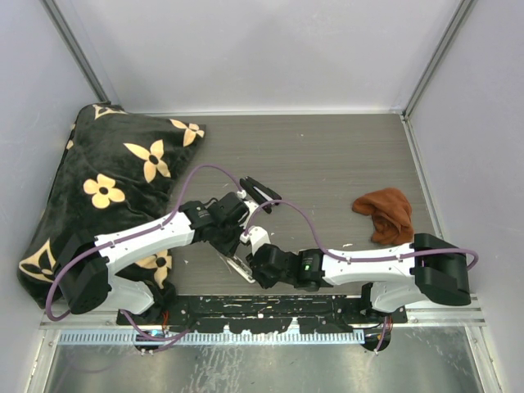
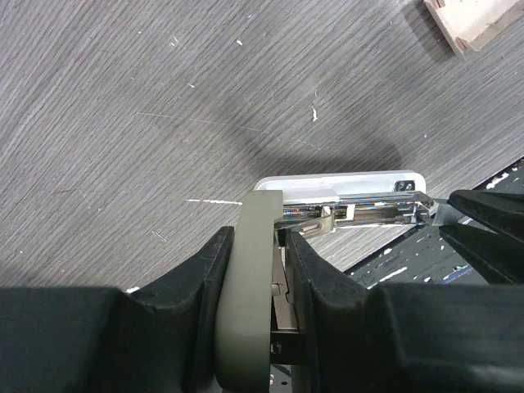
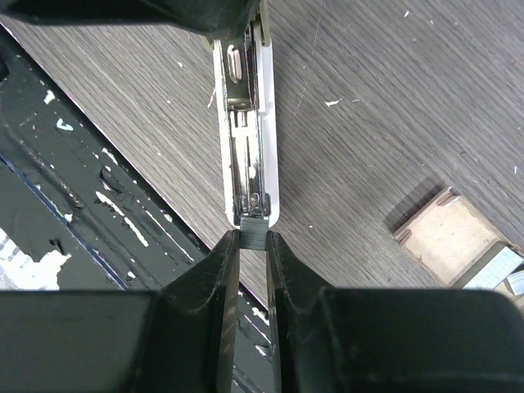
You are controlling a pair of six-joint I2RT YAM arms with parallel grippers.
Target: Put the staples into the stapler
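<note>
The stapler's white base and open metal channel lie on the table, running sideways in the left wrist view and lengthwise in the right wrist view. My left gripper is shut on the stapler's body, whose grey-green top part stands between its fingers. At the channel's far end, a short grey strip of staples sits in line with the rail. The tips of my right gripper flank this strip closely on both sides; whether they press on it cannot be told. Arms hide most of the stapler from above.
An open cardboard staple box with more staples lies beside the stapler. A black object sits behind the grippers, a brown cloth at right, a dark flowered cushion at left. The table's front edge is close.
</note>
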